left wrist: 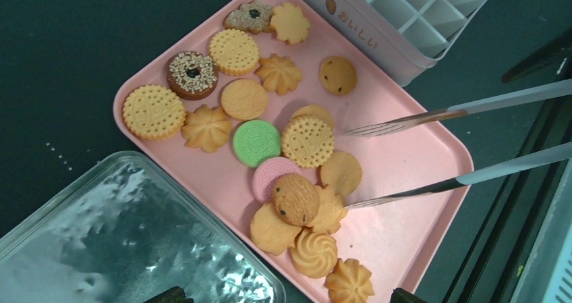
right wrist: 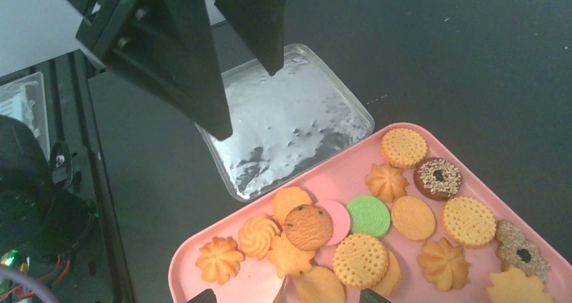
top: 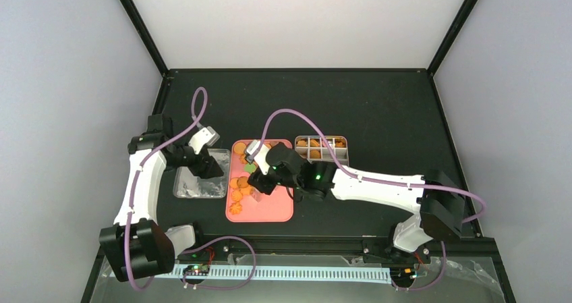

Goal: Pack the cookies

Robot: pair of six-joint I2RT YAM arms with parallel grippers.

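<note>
Assorted cookies lie along one side of the pink tray (left wrist: pixel 418 161), including a green round one (left wrist: pixel 255 143), a pink one (left wrist: pixel 272 176) and a seeded ring (left wrist: pixel 192 75). From the right in the left wrist view, my right gripper reaches over the tray with a pair of metal tongs, their slim arms apart. Their tips are beside a round tan cookie (left wrist: pixel 341 173) and a star cookie (left wrist: pixel 330 212); whether they touch cannot be told. My left gripper (top: pixel 209 171) hangs open over the clear plastic box (top: pixel 202 194), with nothing between its fingers.
A divided white container (top: pixel 321 141), holding cookies in several compartments, stands against the tray's right side. The clear box is on the tray's left. Dark table is free behind them and to the far right.
</note>
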